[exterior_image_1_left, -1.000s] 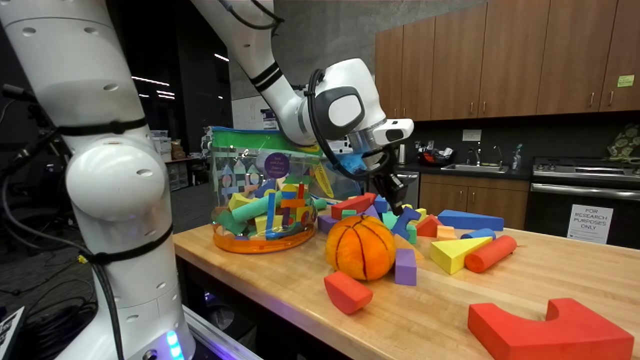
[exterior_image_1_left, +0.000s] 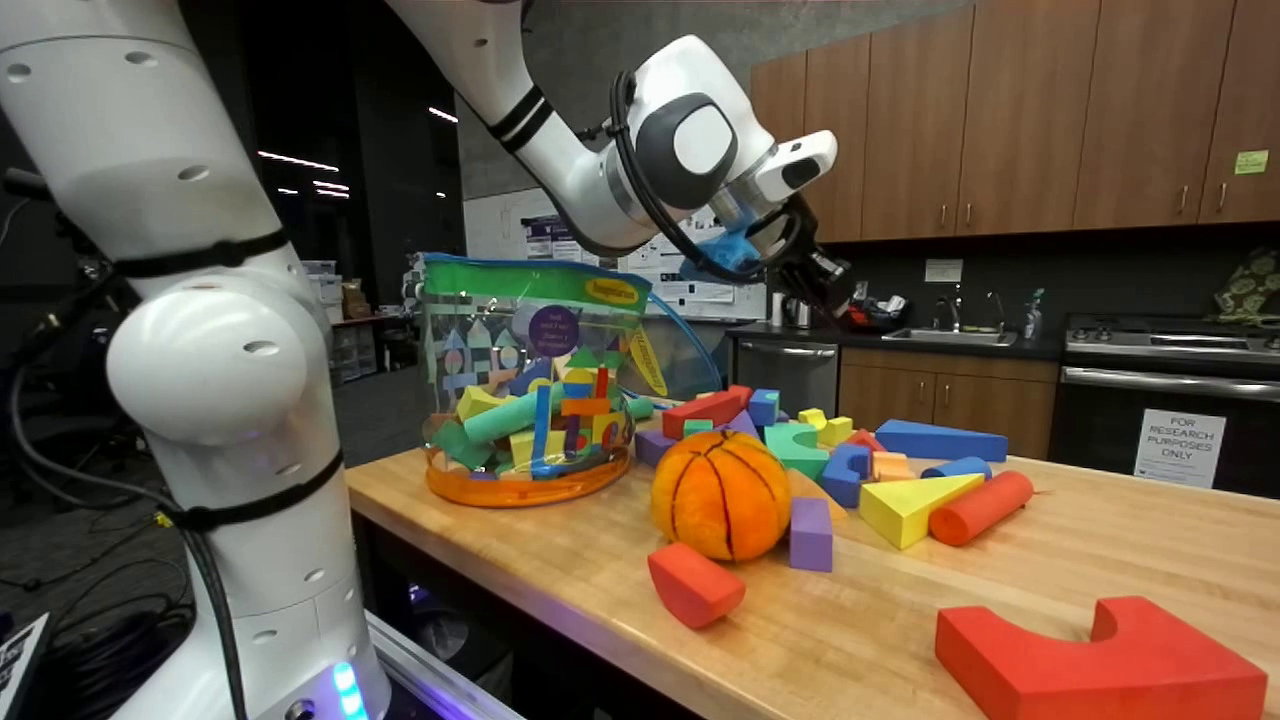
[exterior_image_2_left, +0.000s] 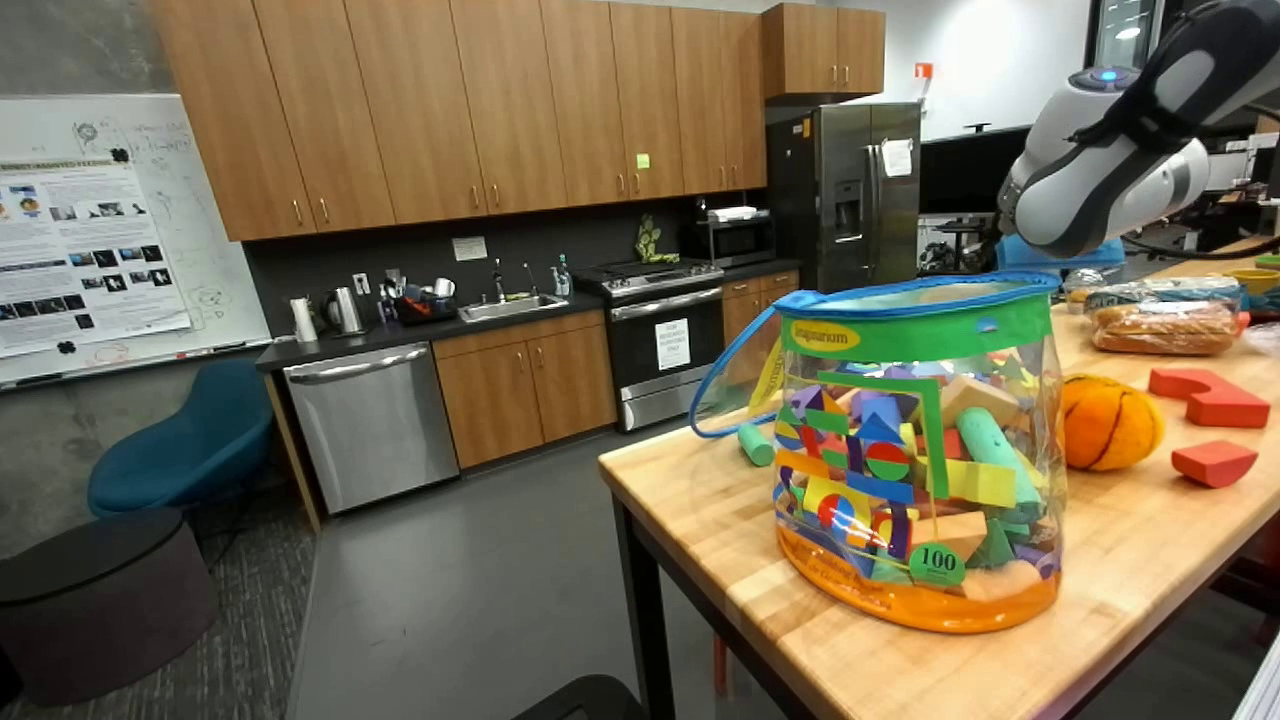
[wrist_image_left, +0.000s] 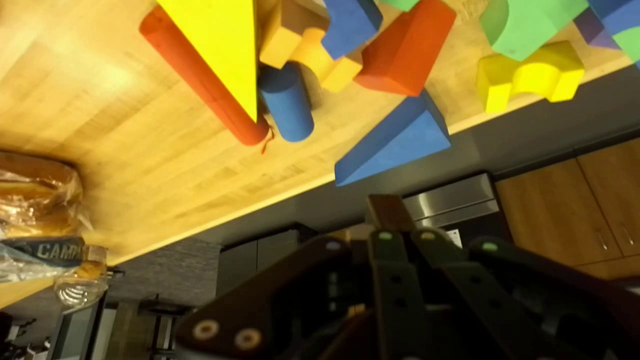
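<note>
My gripper (exterior_image_1_left: 836, 300) hangs in the air well above the block pile, tilted forward. In the wrist view the gripper has its fingers together, and nothing shows between them. A blue arch block (exterior_image_1_left: 847, 473) rests among the blocks beside a green arch (exterior_image_1_left: 797, 446). Close by are a yellow wedge (exterior_image_1_left: 908, 514), a red cylinder (exterior_image_1_left: 981, 506), a blue cylinder (wrist_image_left: 286, 103) and a long blue wedge (wrist_image_left: 399, 144). In exterior view 2 the gripper is out of sight.
A clear zip bag (exterior_image_2_left: 1038, 420), open and full of blocks, stands near the table end. An orange plush ball (exterior_image_1_left: 722, 494), a red half-arch (exterior_image_1_left: 1098, 664) and a small red block (exterior_image_1_left: 696, 586) lie in front. Bagged bread (exterior_image_2_left: 1164, 326) sits farther along.
My gripper has risen from close over the pile and swung outward. The blue arch block, raised at the fingertips before, now lies lower among the blocks, apart from the gripper.
</note>
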